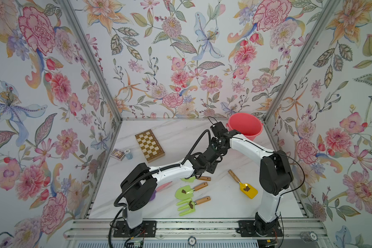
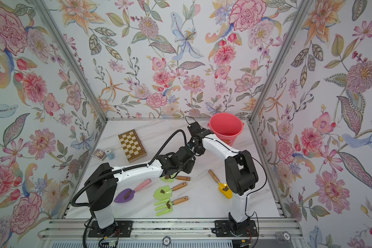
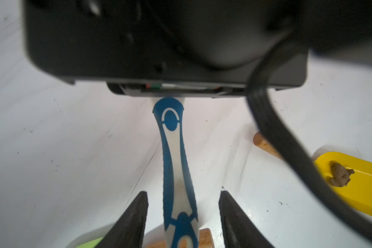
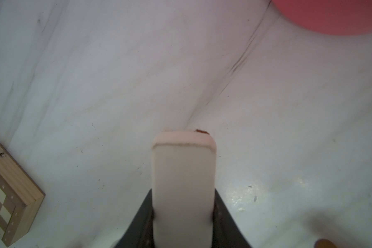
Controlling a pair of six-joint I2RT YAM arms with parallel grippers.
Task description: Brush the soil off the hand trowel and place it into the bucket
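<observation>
A brush with a blue-and-white handle (image 3: 177,161) stands between the two arms. My right gripper is shut on the brush's pale end (image 4: 184,177). The handle's other end lies between the fingers of my left gripper; those fingers are apart, a gap showing on each side. Clods of soil sit on a green trowel (image 1: 183,192), a green fork (image 1: 187,208), a purple trowel (image 2: 123,196) and a yellow scoop (image 1: 248,190), all on the table. The red bucket (image 1: 244,124) stands at the back right.
Another wooden-handled green tool (image 2: 181,178) lies partly under the left arm. At the back left are a chessboard box (image 1: 150,145), a small blue-and-white cup (image 1: 128,154) and a picture card (image 1: 117,153). Bare table (image 1: 179,128) shows behind the arms.
</observation>
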